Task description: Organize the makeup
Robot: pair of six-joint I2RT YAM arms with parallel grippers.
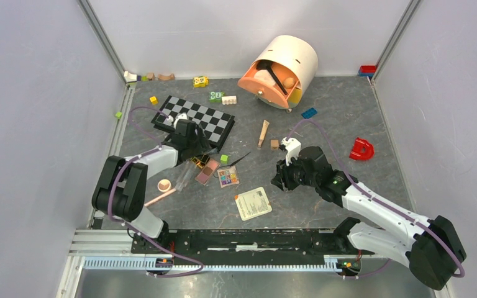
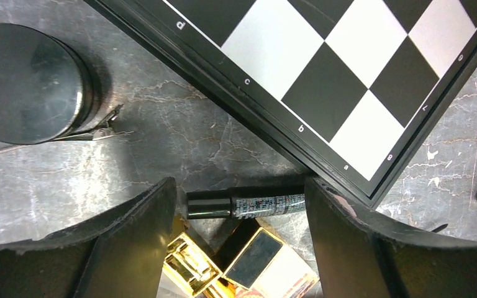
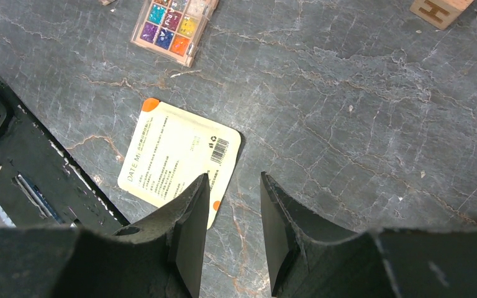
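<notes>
My left gripper is open over a dark tube with a shiny black cap (image 2: pixel 209 208), which lies between its fingers along the edge of the chessboard. Gold cases (image 2: pixel 190 261) lie just below, partly hidden by the left finger. A round dark compact (image 2: pixel 28 84) is at the upper left of my left wrist view. In the top view sit a pink palette (image 1: pixel 207 172), a colourful eyeshadow palette (image 1: pixel 228 177) and a tan tube (image 1: pixel 263 133). Above bare table beside the cream card (image 3: pixel 177 158), my right gripper is partly open and empty.
The chessboard (image 1: pixel 208 118) lies behind the left gripper. A peach bin (image 1: pixel 295 56) on its side at the back holds a black brush (image 1: pixel 273 79). Toy blocks line the back; a red block (image 1: pixel 361 149) is at right. Much of the right-hand table is clear.
</notes>
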